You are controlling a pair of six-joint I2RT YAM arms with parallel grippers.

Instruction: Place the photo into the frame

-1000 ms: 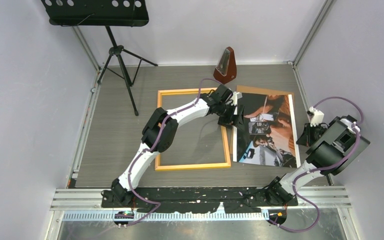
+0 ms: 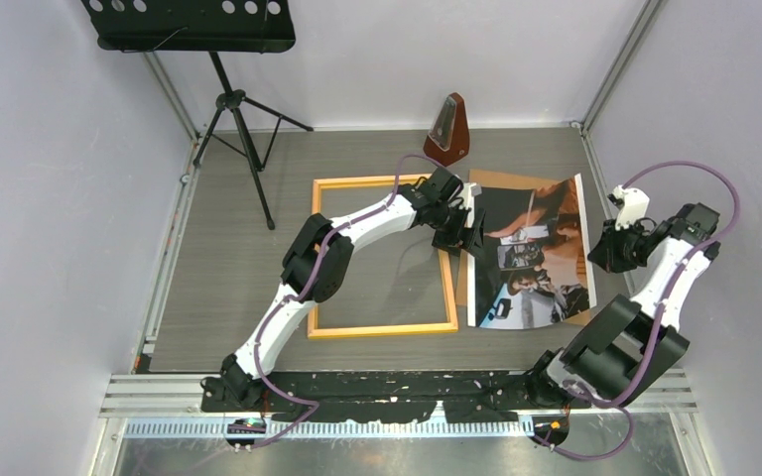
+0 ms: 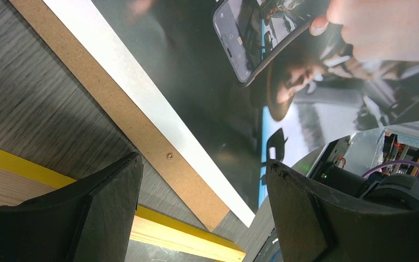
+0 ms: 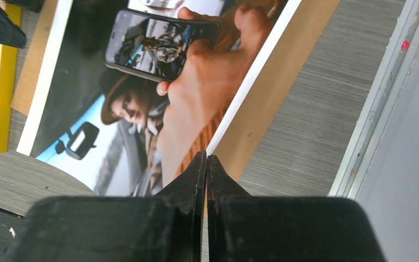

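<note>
The photo [image 2: 526,260], a print with white side borders, lies over a brown backing board [image 2: 508,179]. My right gripper is shut on the photo's right border, and the sheet bows along its near edge. In the left wrist view the photo [image 3: 196,82] slopes upward, away from its left border. My left gripper stands open above that border and the board's edge, nothing between its fingers. Left of the photo lies the empty yellow frame [image 2: 382,331], partly covered by my left arm.
A brown metronome [image 2: 448,130] stands behind the photo, close to the board's far edge. The music stand [image 2: 238,104] is at the back left. The right wall [image 2: 714,119] is close to my right arm. Bare floor [image 2: 228,288] lies left of the frame.
The photo has shifted slightly right; my right gripper has moved away from the near side, and the sheet now bows. The left arm stayed still.
</note>
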